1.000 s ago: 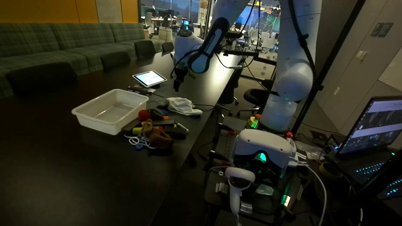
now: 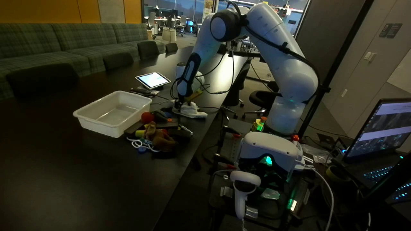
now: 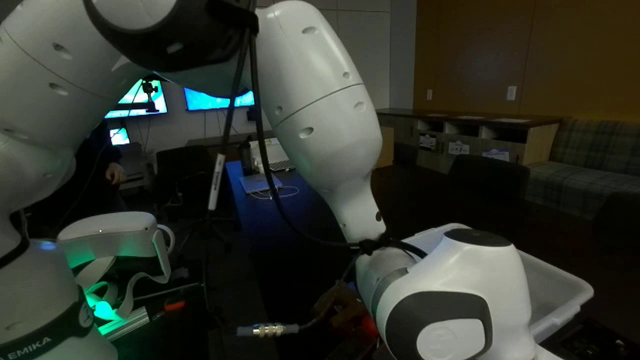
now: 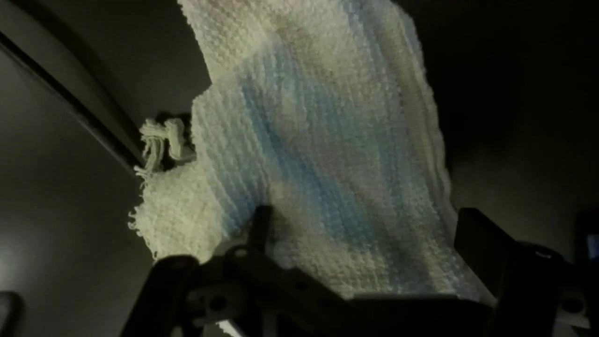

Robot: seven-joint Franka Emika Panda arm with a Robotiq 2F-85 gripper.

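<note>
A crumpled white cloth (image 2: pixel 190 110) lies on the dark table, and in the wrist view the cloth (image 4: pixel 337 140) shows a bluish tint in its folds. My gripper is open right over it, with one finger (image 4: pixel 261 227) pressing into or resting against the fabric and the other at the cloth's right edge. Part of the cloth spreads between the two fingers. In exterior view 1 the gripper (image 2: pixel 178 104) reaches down at the cloth's left end. The arm hides both cloth and fingers in exterior view 2.
An empty white bin (image 2: pixel 112 113) stands left of the cloth. Between them and nearer lies a pile with a red ball (image 2: pixel 147 117), a brown plush toy (image 2: pixel 161 140) and a white cord (image 2: pixel 139 145). A tablet (image 2: pixel 153 80) sits behind. The table's near left is clear.
The arm has come down from above the table, bringing my gripper from mid-air to the cloth. The cloth and the pile look unmoved.
</note>
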